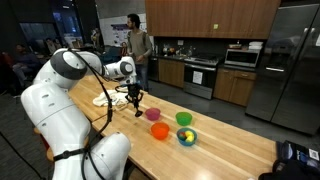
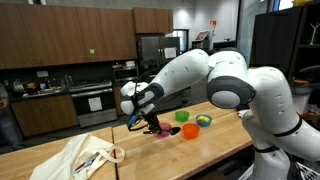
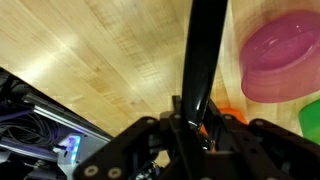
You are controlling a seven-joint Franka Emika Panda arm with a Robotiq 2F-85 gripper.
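My gripper is shut on a long black object point(image 3: 205, 45), which looks like a utensil handle. It runs up the wrist view above the wooden table; its exact kind cannot be told. In exterior view 1 the gripper point(image 1: 134, 98) hangs over the left part of the table, left of a pink bowl point(image 1: 152, 114). The same pink bowl point(image 3: 280, 55) fills the right side of the wrist view, apart from the held object. Exterior view 2 has the gripper point(image 2: 152, 124) close to the pink bowl, its fingertips hard to make out.
Right of the pink bowl stand an orange bowl point(image 1: 160, 130), a green bowl point(image 1: 184, 118) and a blue bowl point(image 1: 186, 135) with yellow things inside. A white cloth point(image 2: 85, 154) lies on the other side of the arm. The table's right half is mostly bare.
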